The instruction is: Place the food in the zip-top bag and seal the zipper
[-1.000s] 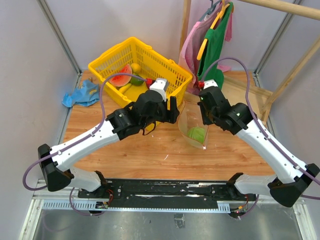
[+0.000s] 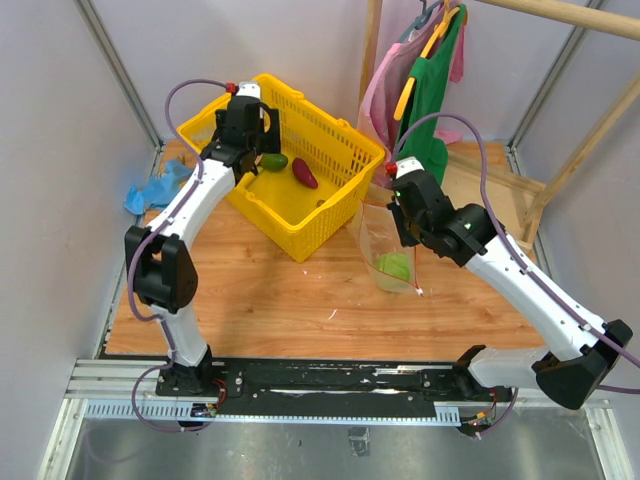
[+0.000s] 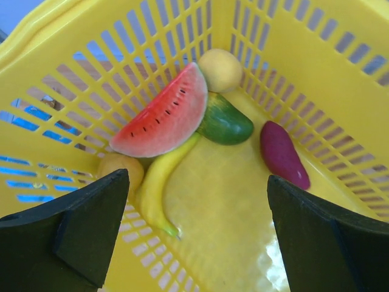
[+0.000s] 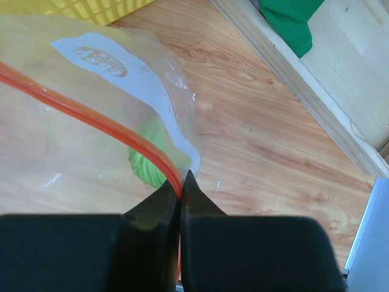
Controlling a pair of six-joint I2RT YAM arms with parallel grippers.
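Observation:
A clear zip top bag with an orange-red zipper edge hangs from my right gripper, which is shut on that edge; its mouth gapes. Inside the bag, in the top view, lies a green food piece. My left gripper stands open over the yellow basket, nothing between its fingers. Below it in the left wrist view are a watermelon slice, a banana, a green vegetable, a purple eggplant, and two round yellowish foods, one of them in the corner.
The basket's slatted walls rise around the foods. A blue cloth lies left of it. Behind the bag stands a wooden rack with hanging clothes, among them a green one. The front of the wooden table is clear.
My left arm has swung left and back, from beside the bag to over the basket's left part. The right gripper has shifted slightly left with the bag still at it.

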